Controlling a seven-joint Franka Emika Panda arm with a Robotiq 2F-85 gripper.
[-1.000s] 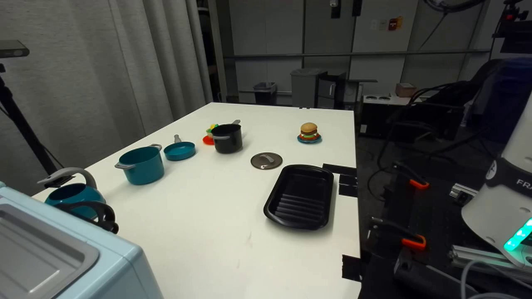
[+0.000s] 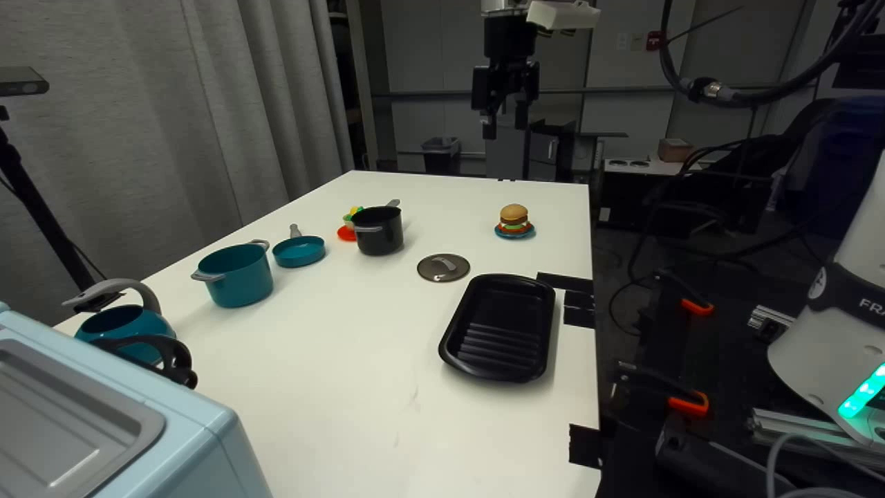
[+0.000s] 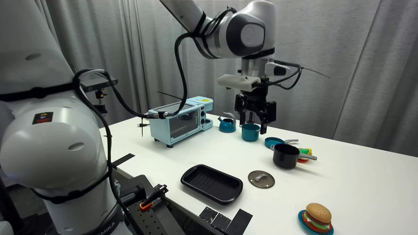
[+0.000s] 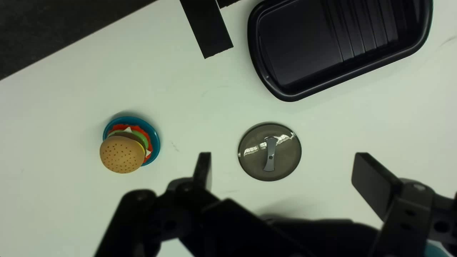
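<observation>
My gripper is open, its two fingers wide apart with nothing between them. It hangs well above the table, as both exterior views show. In the wrist view the glass lid (image 4: 285, 160) with its grey handle lies flat on the table, seen between the fingers but far below them. To its left a toy burger (image 4: 122, 154) rests on a small blue plate (image 4: 155, 135). The black baking tray (image 2: 502, 319) is empty and lies near the table's edge. Behind the lid stands a black pot (image 2: 379, 232) without a cover.
Along the far side are a teal pot (image 2: 240, 278), a teal pan (image 2: 299, 252) and a kettle (image 3: 227, 124). A light-blue toaster oven (image 3: 180, 121) occupies one end. Red and green toy items (image 3: 303, 154) sit partly hidden behind the black pot. The table's middle is clear.
My gripper has come down and to the left in exterior view 1, where only its fingertips showed at the top before. The objects on the table have not moved.
</observation>
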